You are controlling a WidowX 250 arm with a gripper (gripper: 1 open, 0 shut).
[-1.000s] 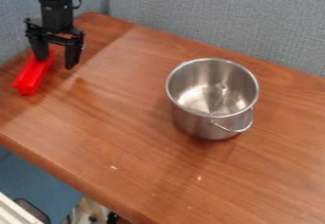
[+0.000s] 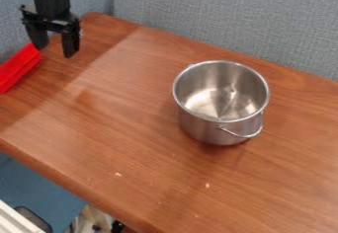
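My gripper (image 2: 54, 39) hangs at the upper left of the camera view, open, its two black fingers spread above the table near its far left edge. A red elongated block (image 2: 16, 68) lies just below and left of the gripper, at the table's left edge, apart from the fingers and partly cut off by the frame.
A steel pot (image 2: 219, 103) with a wire handle stands on the right half of the wooden table. The middle and front of the table are clear. Grey padded walls border the back.
The red block has shifted left toward the edge and now lies more slanted. The gripper has moved slightly left and up.
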